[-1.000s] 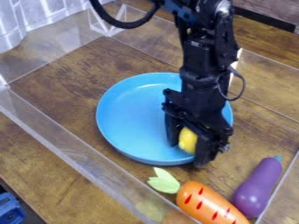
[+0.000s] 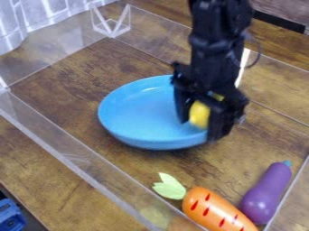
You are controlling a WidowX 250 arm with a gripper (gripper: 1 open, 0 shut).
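Observation:
My black gripper (image 2: 198,117) is over the right side of a blue plate (image 2: 133,117), blurred, shut on a yellow object (image 2: 198,115) that is mostly hidden behind its fingers. A toy carrot (image 2: 215,211) with pale green leaves and a purple toy eggplant (image 2: 266,193) lie in front of the plate, to the lower right.
Clear plastic walls border the wooden work surface (image 2: 67,90). The wood left of the plate is clear. A blue object (image 2: 7,217) sits at the lower left, outside the wall.
My gripper has risen somewhat from low on the plate's right side, with the yellow object moving up along with it. The carrot and eggplant stay put.

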